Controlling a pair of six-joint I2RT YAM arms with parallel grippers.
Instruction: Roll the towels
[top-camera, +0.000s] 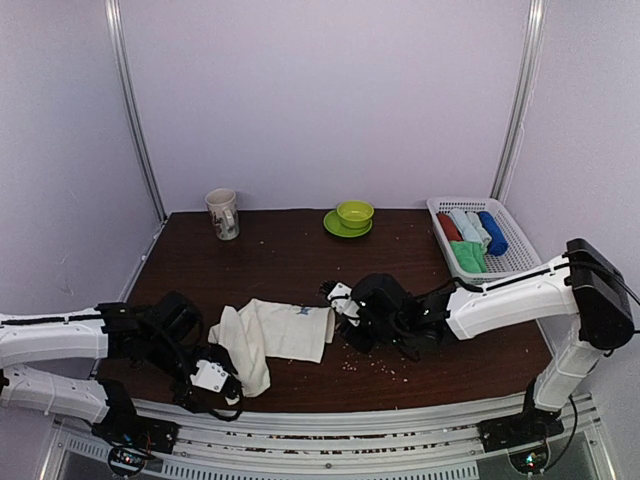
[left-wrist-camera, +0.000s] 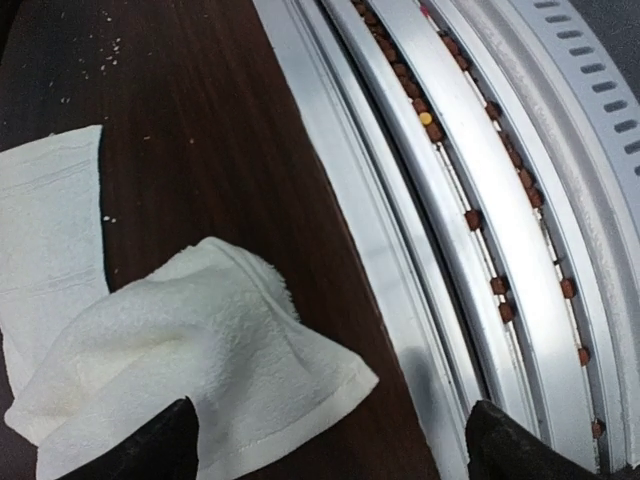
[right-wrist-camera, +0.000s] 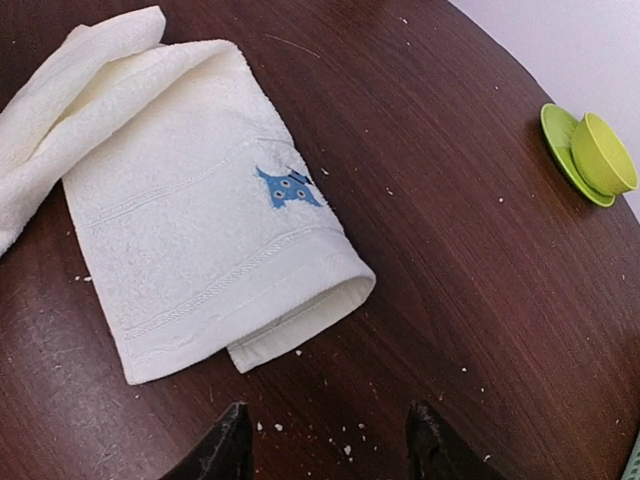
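Note:
A white towel (top-camera: 290, 330) with a blue emblem lies on the dark table, its right end folded under, as the right wrist view shows. Its left part (left-wrist-camera: 180, 350) is bunched and hangs forward toward the near edge. My left gripper is open at the near left, over the towel's front corner and the table's metal edge, holding nothing. My right gripper stands just right of the towel's folded end, fingers apart with nothing between them.
A white basket (top-camera: 507, 262) with rolled coloured towels stands at the back right. A mug (top-camera: 222, 214) and a green bowl (top-camera: 355, 212) on a plate are at the back. Crumbs lie near the right gripper; the middle back of the table holds the green bowl and plate.

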